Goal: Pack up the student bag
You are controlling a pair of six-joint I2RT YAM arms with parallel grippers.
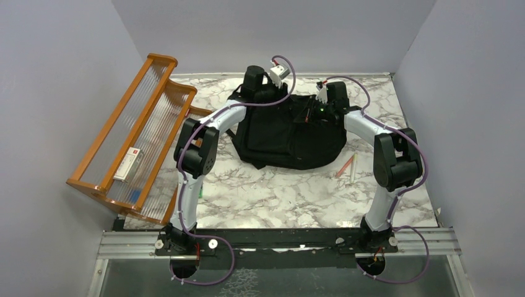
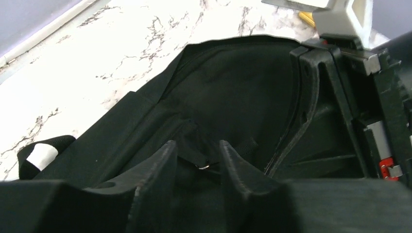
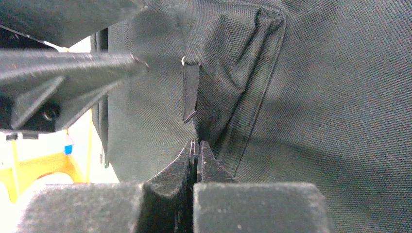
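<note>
A black fabric bag [image 1: 285,139] lies on the marble table with its top toward the back wall. Over its upper left part, my left gripper [image 1: 283,90] is partly open. In the left wrist view, a small zip pull [image 2: 204,167] shows between that gripper's blurred fingers [image 2: 163,167], not clearly gripped. My right gripper [image 1: 308,116] is shut at the bag's upper right. In the right wrist view, a fold of the bag's cloth [image 3: 218,92] narrows down to its fingertips [image 3: 209,153], which pinch the end. A dark pull tab [image 3: 191,92] hangs on that fold.
A wooden rack [image 1: 142,142] with clear ribbed panels fills the left side and bears a white box [image 1: 128,164]. Right of the bag lie an orange pencil [image 1: 345,166] and a pale stick [image 1: 353,167]. The table's front middle is clear.
</note>
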